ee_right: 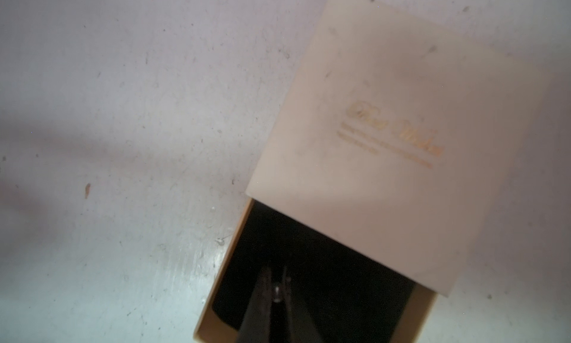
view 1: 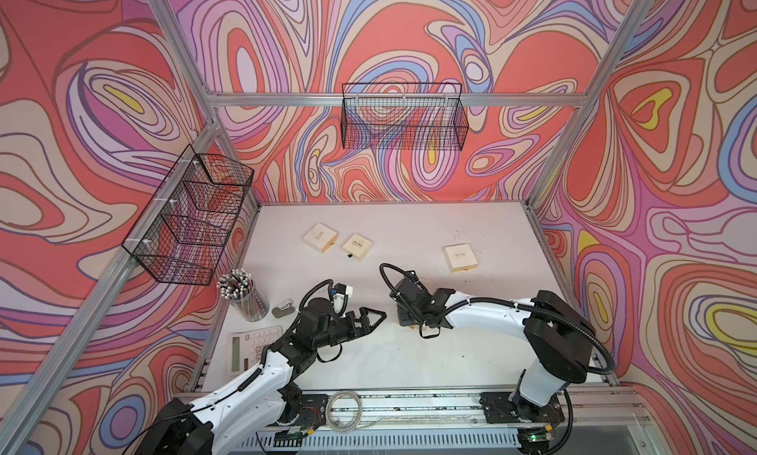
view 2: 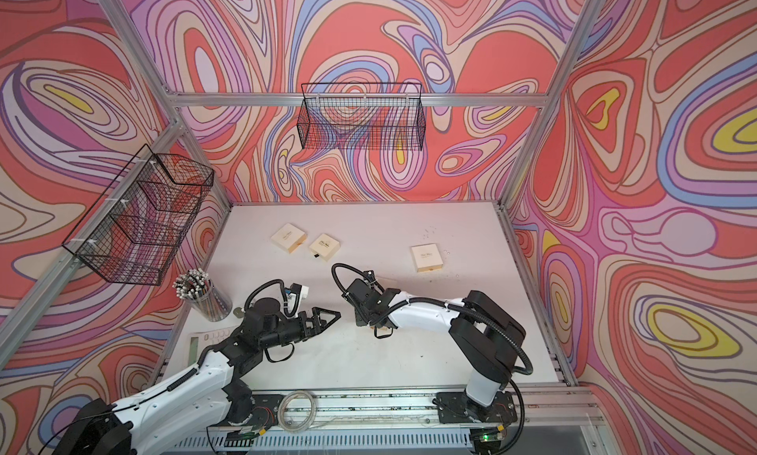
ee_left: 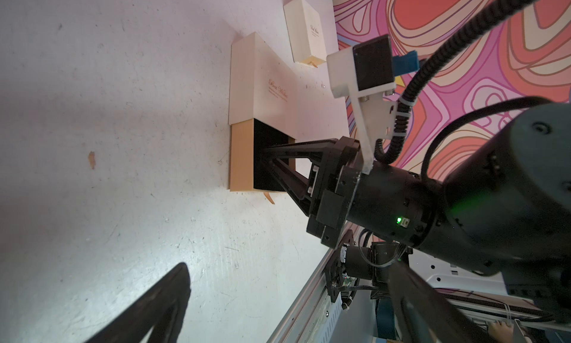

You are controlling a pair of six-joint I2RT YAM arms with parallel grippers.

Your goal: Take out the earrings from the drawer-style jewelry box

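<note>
A cream jewelry box [ee_right: 392, 129] with gold lettering stands with its black-lined drawer [ee_right: 357, 271] pulled partway out. At the drawer's left side, my right gripper is shut on a small shiny earring [ee_right: 276, 292], which sits low between the fingertips. Only one earring shows; the rest of the drawer looks plain black. The left wrist view has the right gripper reaching into the box's drawer [ee_left: 242, 155] from the right. My left gripper [view 1: 381, 317] hangs over the table to the left of the box, its fingers [ee_left: 166, 304] wide apart and empty.
Three closed cream boxes lie farther back: a left box [view 1: 321, 237], a middle box [view 1: 357, 247] and a right box [view 1: 459, 257]. At the left are a cup of pens [view 1: 250, 301], a stapler [view 1: 283, 307] and a calculator [view 1: 250, 346]. The front table is clear.
</note>
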